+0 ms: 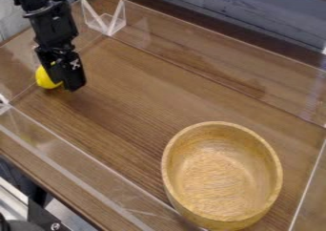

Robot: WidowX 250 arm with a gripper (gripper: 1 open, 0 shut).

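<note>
The black gripper (61, 71) hangs at the far left, its open fingers low over the wooden table, around a yellow object (45, 78). The yellow object is rounded and partly hidden behind the gripper, so whether the fingers touch it cannot be told.
A large pale wooden bowl (222, 174) sits at the front right. A clear bracket-like piece (105, 17) stands at the back left. The middle of the table is bare. Walls or rims border the table at the back and left.
</note>
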